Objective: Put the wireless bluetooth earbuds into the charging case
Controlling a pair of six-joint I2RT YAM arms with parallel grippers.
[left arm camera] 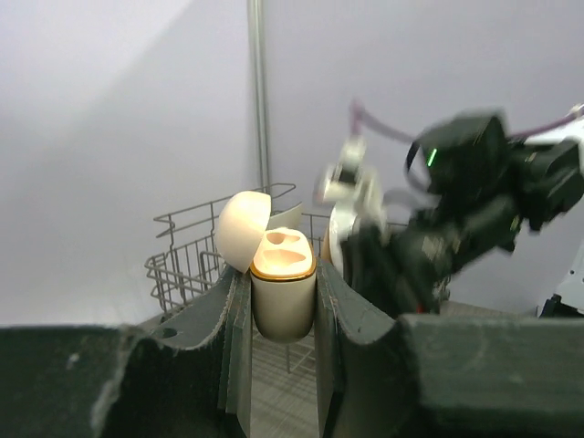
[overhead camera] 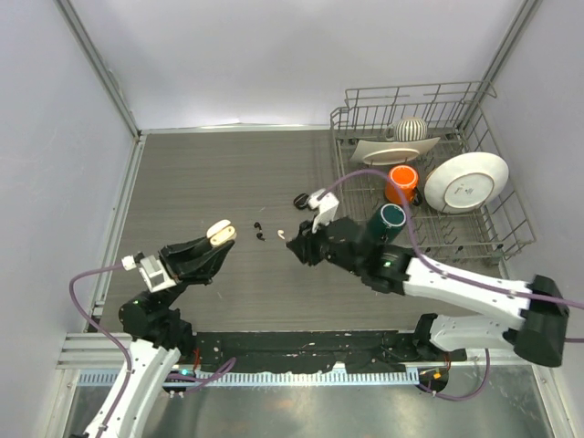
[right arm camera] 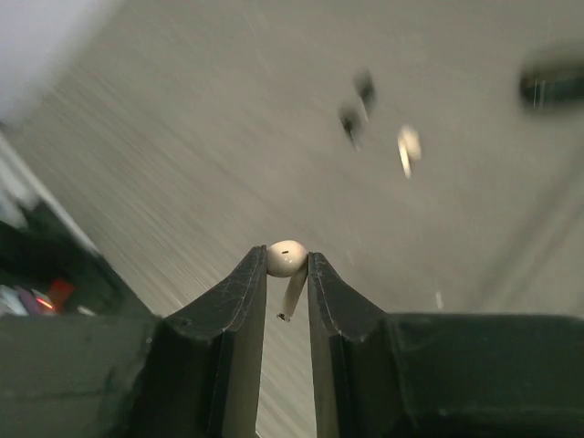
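My left gripper [overhead camera: 215,248] is shut on the cream charging case [left arm camera: 283,292], held upright with its lid [left arm camera: 239,228] open and two hollows on top. My right gripper [overhead camera: 301,248], blurred in the top view, is apart from the case to its right. In the right wrist view it [right arm camera: 287,260] is shut on a cream earbud [right arm camera: 286,255], stem downward. On the grey surface below lie another cream earbud [right arm camera: 409,146] and small dark pieces [right arm camera: 363,91].
A wire dish rack with plates [overhead camera: 465,182], an orange mug [overhead camera: 401,182] and a teal mug [overhead camera: 385,222] fills the right. A dark object [overhead camera: 301,200] lies left of the rack. The left part of the surface is clear.
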